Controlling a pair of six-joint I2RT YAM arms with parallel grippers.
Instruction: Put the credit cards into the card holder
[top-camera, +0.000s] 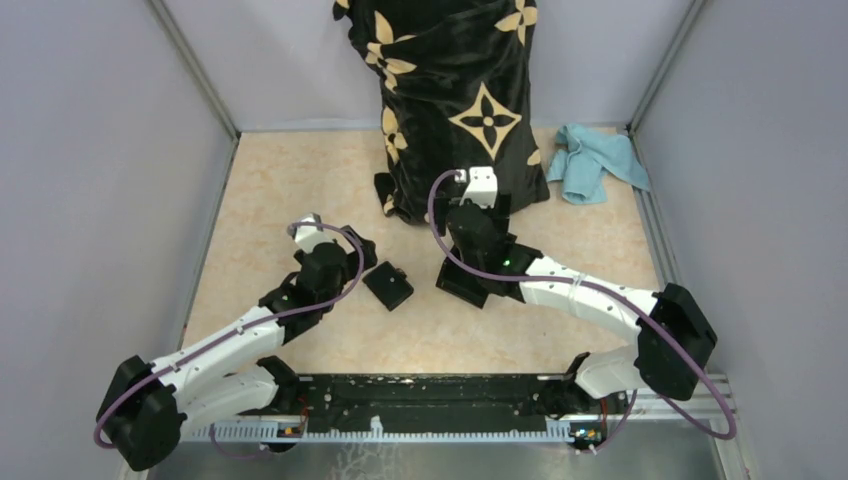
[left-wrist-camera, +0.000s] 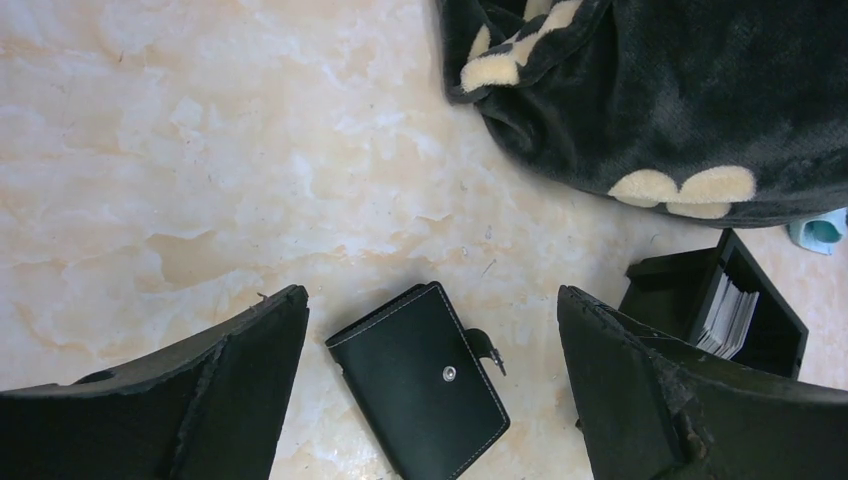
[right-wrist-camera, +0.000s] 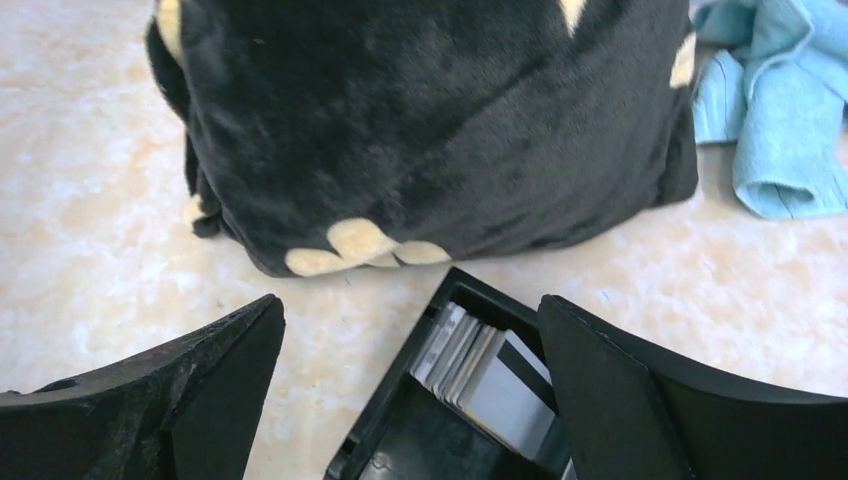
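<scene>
The black card holder (left-wrist-camera: 425, 385), with pale stitching, a metal snap and a small strap sticking out at its right side, lies flat on the table left of centre. My left gripper is open with nothing between its fingers, at the holder's upper-left side in the top view. Several whitish cards (right-wrist-camera: 485, 375) stand and lean inside a black box (right-wrist-camera: 385, 415), at its far end. Above that end of the box hovers my right gripper, open and empty. In the top view, the right arm covers much of the box (top-camera: 458, 285).
A dark plush blanket (top-camera: 440, 110) with tan shapes hangs over the back of the table and reaches close behind the box. At the back right lies a light blue cloth (top-camera: 597, 165). The table's left and front areas are free.
</scene>
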